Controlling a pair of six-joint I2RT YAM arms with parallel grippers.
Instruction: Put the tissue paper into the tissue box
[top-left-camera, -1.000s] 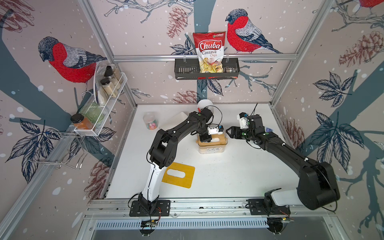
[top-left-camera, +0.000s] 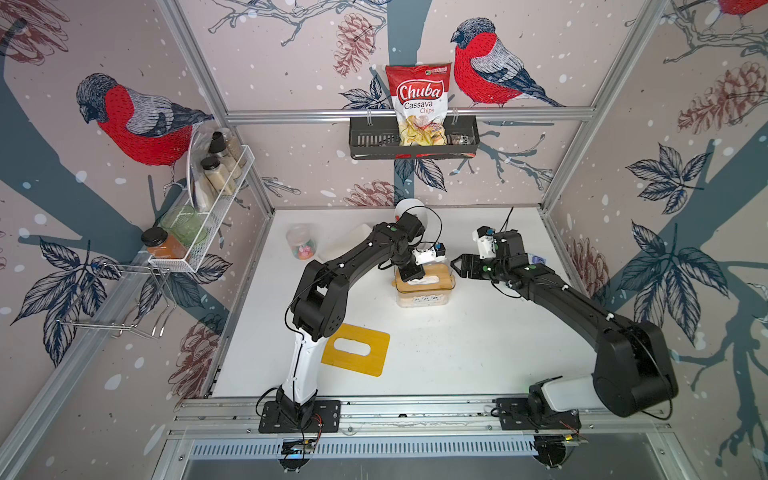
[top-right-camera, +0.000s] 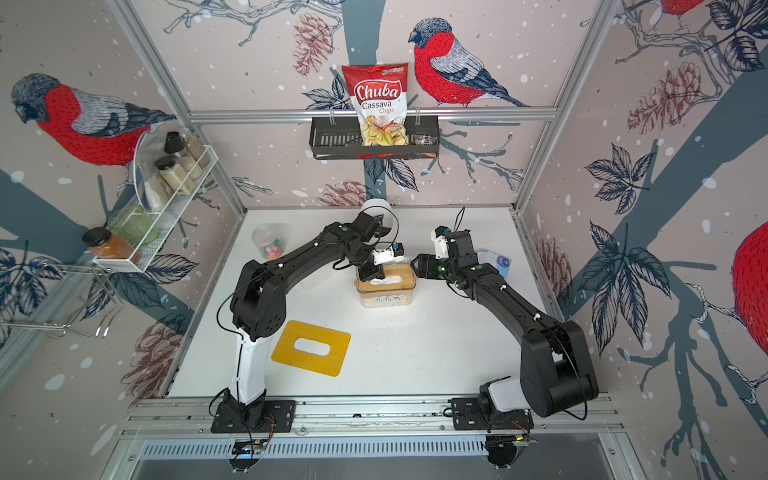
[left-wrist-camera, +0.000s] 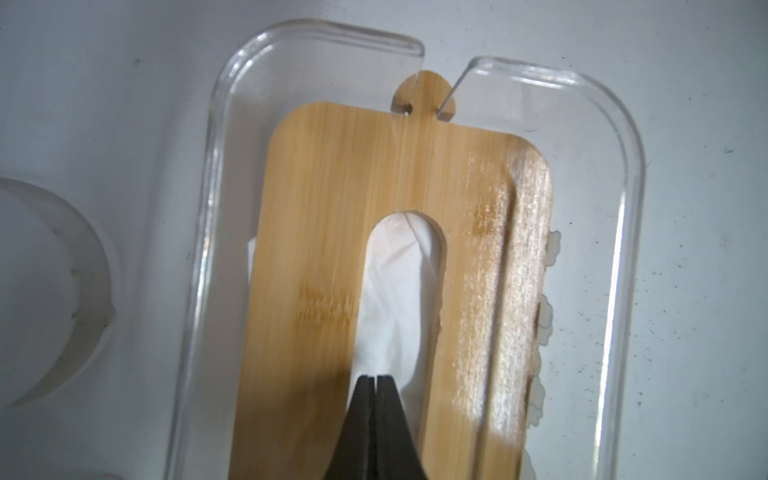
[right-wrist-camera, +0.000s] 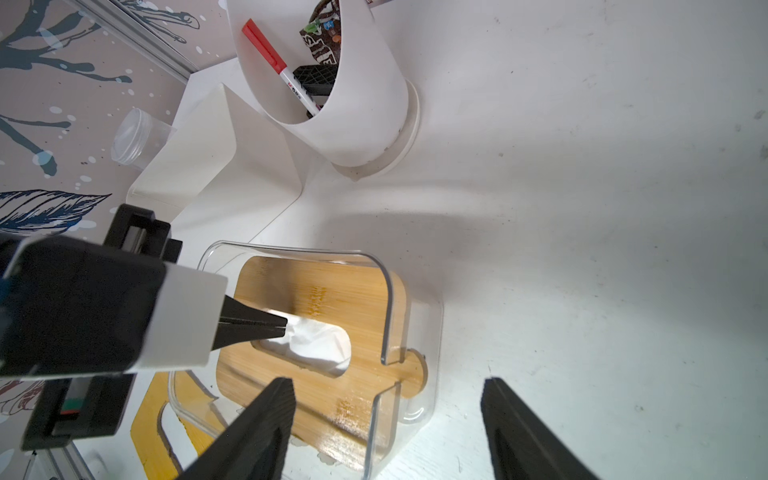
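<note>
The clear tissue box (top-left-camera: 424, 297) stands mid-table, with a wooden plate (left-wrist-camera: 304, 240) inside it. White tissue paper (left-wrist-camera: 397, 296) shows lying under the plate's long slot. My left gripper is over that slot, its fingertips together with nothing seen between them; in the right wrist view they point at the slot from the side. My right gripper stands open at the box's right, empty, as the right wrist view shows.
Behind the box are a white pen holder (right-wrist-camera: 352, 104) and a white angular object (right-wrist-camera: 240, 184). A small clear cup (top-left-camera: 301, 244) stands back left. A yellow lid (top-left-camera: 372, 360) lies in front left. The front right of the table is clear.
My left arm and gripper have risen slightly above the box in the top left view. The right arm is practically where it was.
</note>
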